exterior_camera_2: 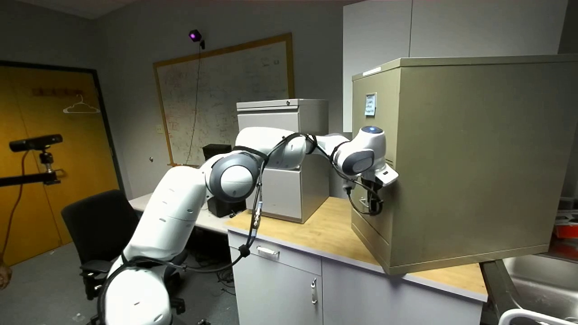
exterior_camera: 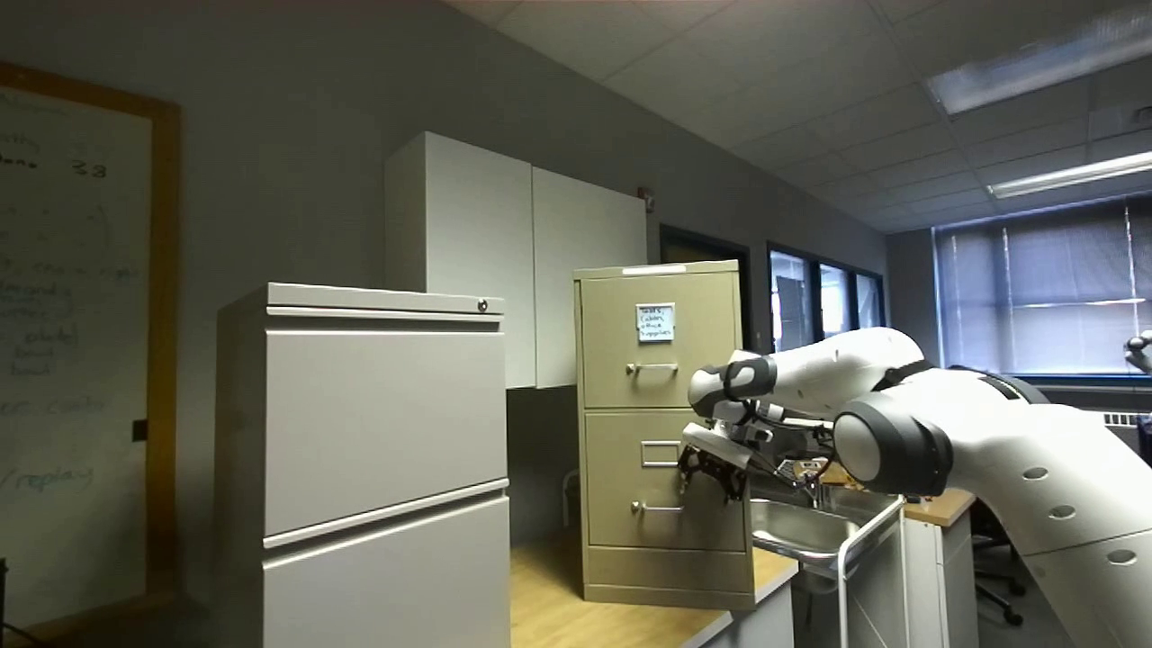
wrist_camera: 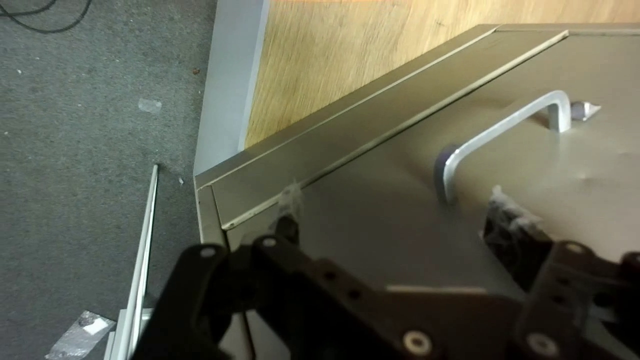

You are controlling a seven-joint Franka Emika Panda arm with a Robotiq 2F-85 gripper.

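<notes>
A tan two-drawer filing cabinet [exterior_camera: 610, 454] stands on the counter, both drawers shut. Its lower drawer has a silver bar handle [wrist_camera: 507, 132], seen close up in the wrist view. My gripper is open in front of that drawer, its fingers wide apart with nothing between them. One fingertip [wrist_camera: 510, 222] lies near the handle's lower end, apart from it in the picture; the other is over the drawer's lower edge. In exterior view 1 the gripper hangs to the right of the handle. The upper drawer has its own handle [exterior_camera: 653, 368] and a label.
A grey filing cabinet [exterior_camera_2: 275, 189] stands farther along the wooden counter [exterior_camera_2: 338, 225], with bare counter between the two cabinets. A sink [exterior_camera: 805, 526] with a white rail lies on the tan cabinet's other side. Wall cupboards [exterior_camera: 481, 248] hang behind.
</notes>
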